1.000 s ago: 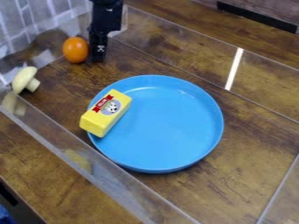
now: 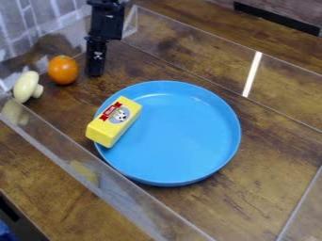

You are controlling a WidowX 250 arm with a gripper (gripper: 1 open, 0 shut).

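Note:
My black gripper (image 2: 96,58) is at the top left, low over the wooden table, behind and right of an orange round fruit (image 2: 63,70); whether it is open or shut is unclear. A pale mushroom-like object (image 2: 25,88) lies at the far left. A yellow box with a label (image 2: 111,128) rests on the left side of a blue plate (image 2: 183,141).
A clear barrier (image 2: 146,201) runs along the left and front. The wooden surface (image 2: 251,104) to the right and behind the plate is clear, apart from a white strip (image 2: 251,73).
The orange fruit has moved leftward and toward the front. My gripper has shifted slightly. The plate and yellow box are unchanged.

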